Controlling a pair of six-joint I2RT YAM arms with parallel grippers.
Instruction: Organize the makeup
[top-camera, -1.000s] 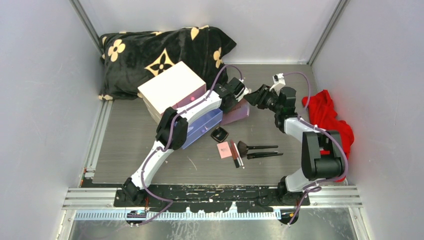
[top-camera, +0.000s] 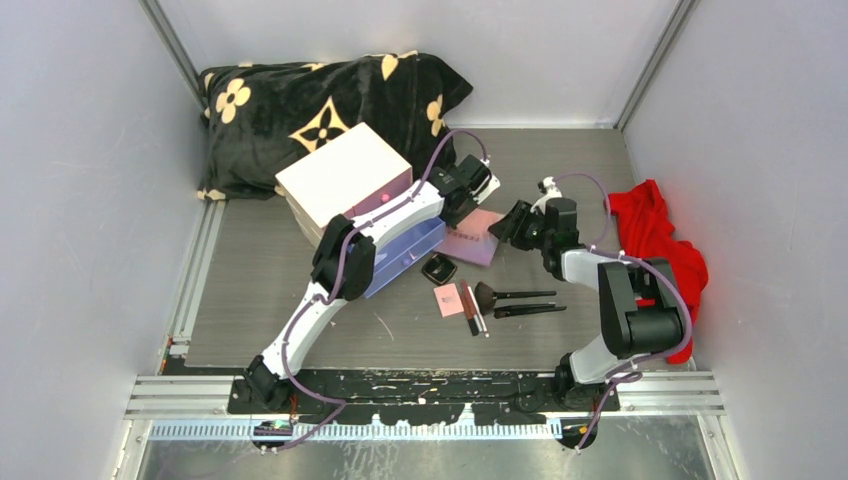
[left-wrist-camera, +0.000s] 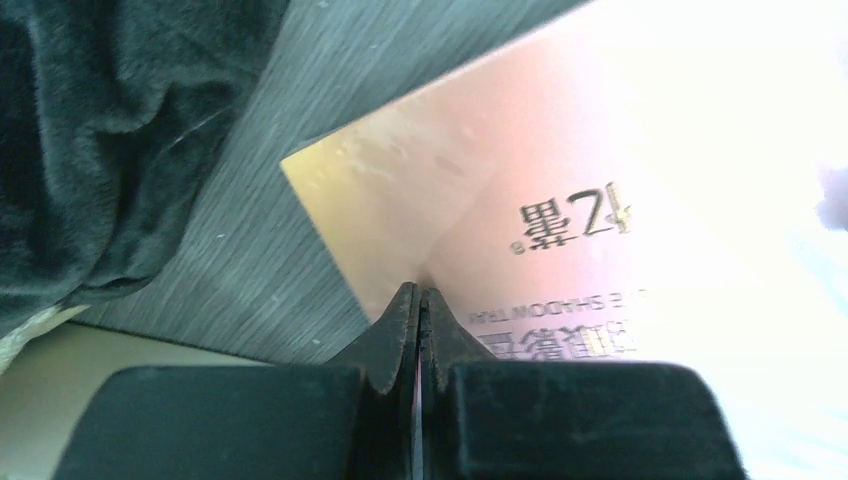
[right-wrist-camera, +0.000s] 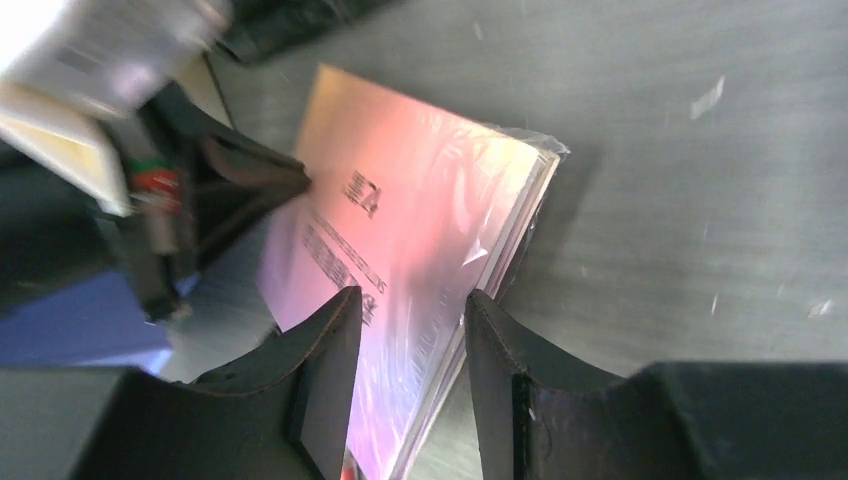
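A pink eyeshadow palette (top-camera: 469, 240) in clear wrapping lies on the table right of the open drawer (top-camera: 405, 256) of the white makeup box (top-camera: 345, 178). At its left side my left gripper is shut, tips low over the printed cover, with nothing showing between them. My right gripper is part open at the palette's right edge. In the right wrist view one finger (right-wrist-camera: 335, 350) is over the cover and the other finger (right-wrist-camera: 495, 350) lies outside the edge; whether they touch it I cannot tell.
In front lie a black compact (top-camera: 438, 268), a pink square case (top-camera: 449, 300), slim pencils (top-camera: 472, 308) and black brushes (top-camera: 520, 295). A dark pillow (top-camera: 330, 120) fills the back left, a red cloth (top-camera: 660, 235) the right. Behind the right gripper the table is bare.
The palette has gone from steeply tilted to lying flatter. My right gripper has moved well down and somewhat toward the front along its right edge. My left arm is almost still.
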